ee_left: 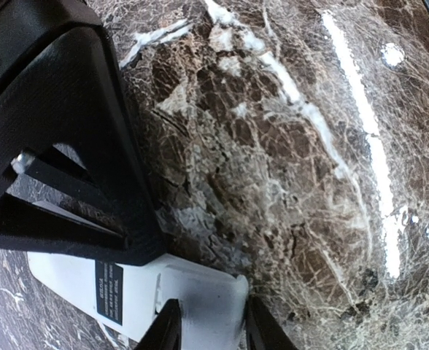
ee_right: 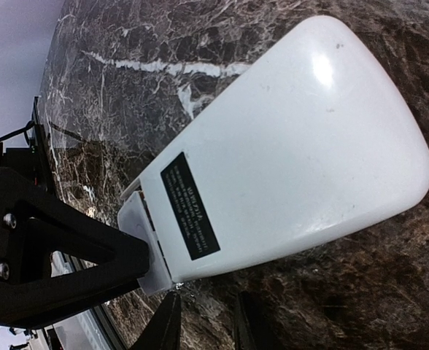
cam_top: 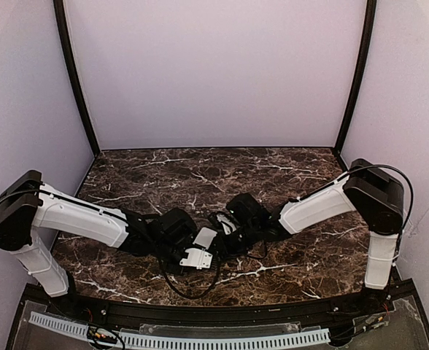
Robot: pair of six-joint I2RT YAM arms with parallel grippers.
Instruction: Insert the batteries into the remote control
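The white remote control [ee_right: 287, 146], with a dark label, is in the middle front of the workspace, between both arms; the top view shows little of it [cam_top: 203, 238]. My left gripper is shut on the end of the remote in the left wrist view, at the clear-edged end piece. My right gripper has its fingertips apart just below the remote's label end in the right wrist view, with nothing seen between them. A black gripper body covers part of the remote in each wrist view. I see no loose batteries; the compartment's inside is hidden.
The dark marble table [cam_top: 214, 171] is clear at the back and sides, inside pale walls. The two wrists are very close together at the front centre, with cables looping beside them.
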